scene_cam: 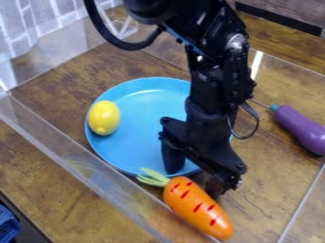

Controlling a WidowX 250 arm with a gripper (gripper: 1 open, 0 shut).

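The black gripper [191,161] hangs low over the right part of a blue plate [135,145], open, its fingers down near the plate's front right rim. Just in front of it an orange toy carrot [195,206] with red marks and green top lies by the plate, along a clear plastic wall. A yellow oval object [103,117] rests on the left of the plate. A purple toy eggplant [299,127] lies to the right on the wooden surface.
Clear plastic walls border the wooden floor [45,142] at left, front and right. A blue object [7,228] shows at the bottom left corner. The wood left of the plate is bare.
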